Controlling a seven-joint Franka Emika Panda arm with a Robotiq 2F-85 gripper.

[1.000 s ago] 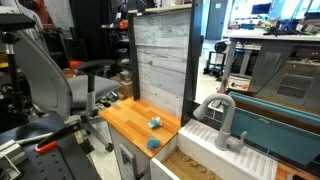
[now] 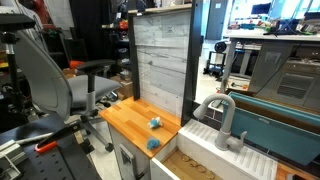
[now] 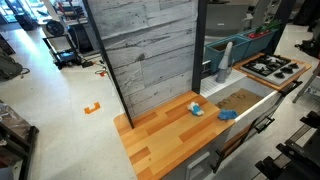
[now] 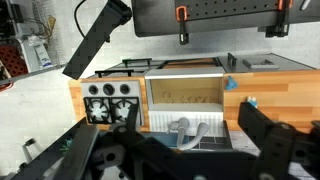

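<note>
Two small blue things lie on the wooden counter (image 2: 128, 118). One blue-and-white piece (image 2: 154, 122) is close to the wall panel, and a blue piece (image 2: 153, 143) sits at the counter's front edge by the drawer. From above, the wrist view shows the blue piece (image 4: 231, 83) and the blue-and-white piece (image 4: 251, 101) right of centre. An open drawer (image 4: 185, 90) with a light wooden bottom looks largely empty. My gripper hangs high over the toy kitchen, its dark fingers wide apart and open, with nothing between them.
A grey faucet (image 2: 226, 120) rises over the white sink rack behind the drawer. The stove top (image 3: 272, 67) is beyond it. A tall grey plank panel (image 3: 155, 60) stands behind the counter. The counter's left part is clear.
</note>
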